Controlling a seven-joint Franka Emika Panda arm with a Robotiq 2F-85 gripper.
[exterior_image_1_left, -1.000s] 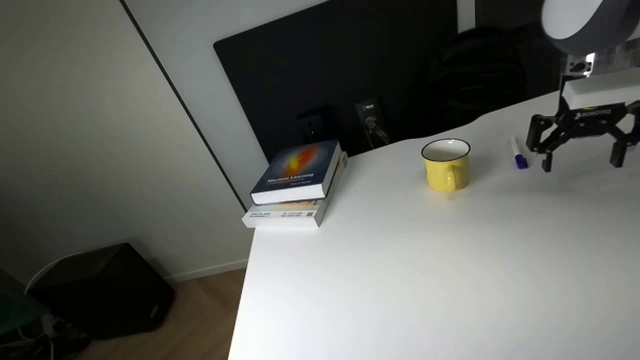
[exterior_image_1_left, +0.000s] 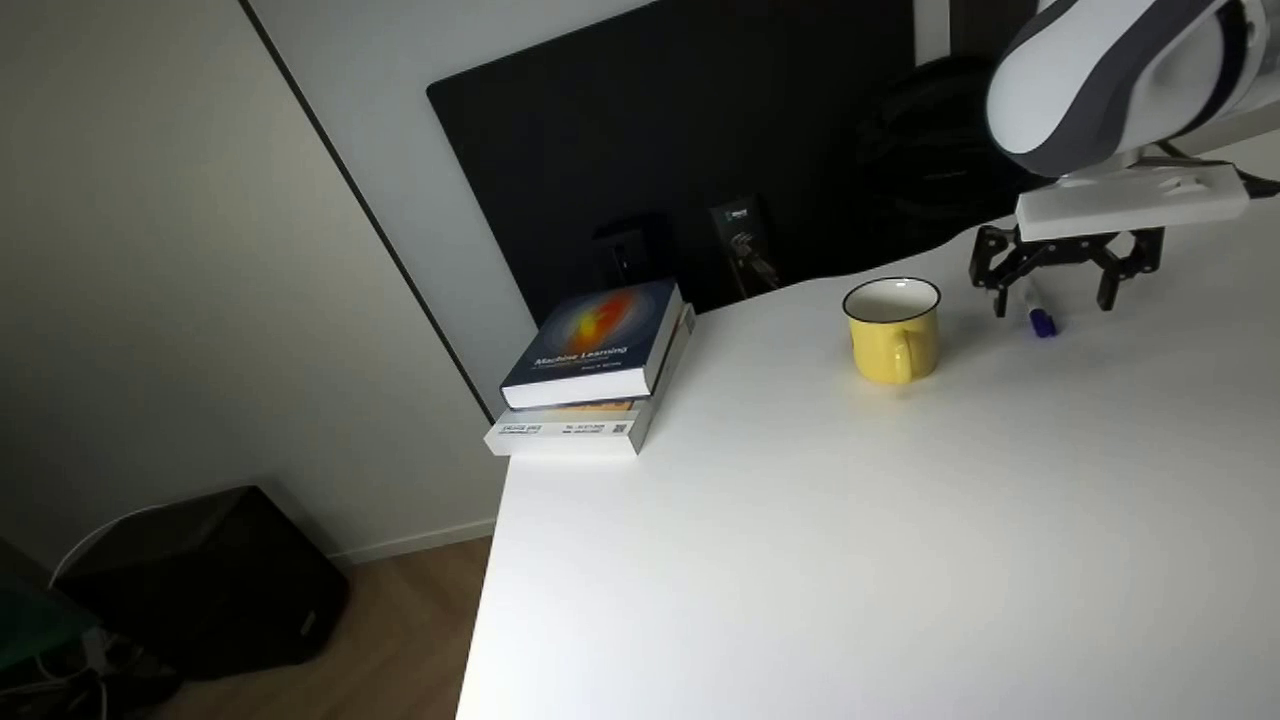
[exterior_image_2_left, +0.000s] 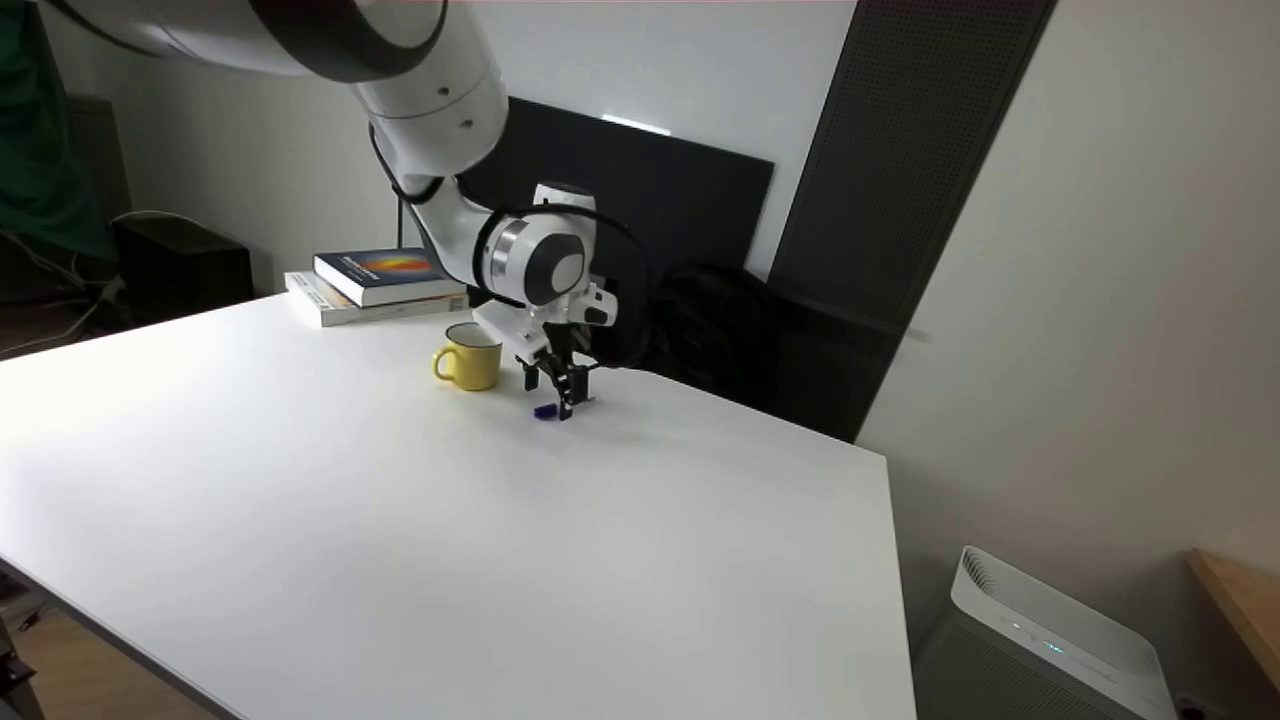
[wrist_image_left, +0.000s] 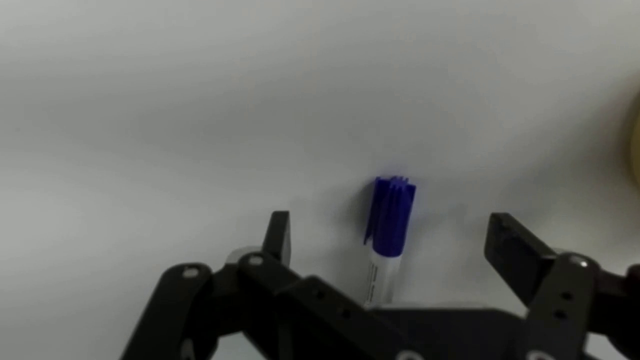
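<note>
A white marker with a blue cap (wrist_image_left: 393, 219) lies on the white table, its lower end hidden behind the gripper body in the wrist view. My gripper is open, one finger on each side of the marker and apart from it. In exterior view 1 the gripper (exterior_image_1_left: 1053, 300) hangs low over the marker (exterior_image_1_left: 1041, 322), right of a yellow mug (exterior_image_1_left: 894, 348). The mug (exterior_image_2_left: 470, 360) stands upright close to the gripper (exterior_image_2_left: 548, 396) in exterior view 2, where the blue cap (exterior_image_2_left: 546, 412) shows by the fingers.
Two stacked books (exterior_image_1_left: 588, 348) lie at the table's far left corner. Behind the table's back edge stands a dark panel (exterior_image_1_left: 672, 144). The front of the tabletop (exterior_image_2_left: 480, 540) is wide and clear. At the wrist view's right edge, the mug (wrist_image_left: 637, 147) barely shows.
In exterior view 1 my gripper has moved left and back, from the right of the marker to over it. Marker, mug and books lie where they were.
</note>
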